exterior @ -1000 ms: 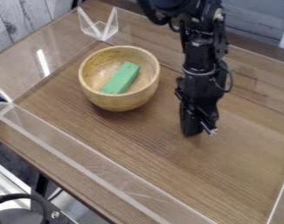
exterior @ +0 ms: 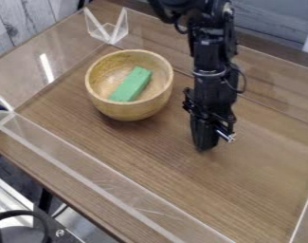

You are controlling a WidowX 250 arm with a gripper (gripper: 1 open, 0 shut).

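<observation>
My black arm comes down from the top centre of the camera view to the wooden tabletop [exterior: 143, 180]. Its gripper [exterior: 205, 135] is low over the table, right of a tan bowl [exterior: 103, 76] that holds a green block [exterior: 131, 84]. The fingertips are dark and bunched together, apparently shut; I see nothing clearly held between them.
A clear plastic piece [exterior: 105, 28] stands at the back left. Black cables [exterior: 17, 223] lie at the lower left edge. The front and right of the table are clear.
The gripper has shifted slightly to the left and its wrist has turned a little. The bowl and green block are unchanged.
</observation>
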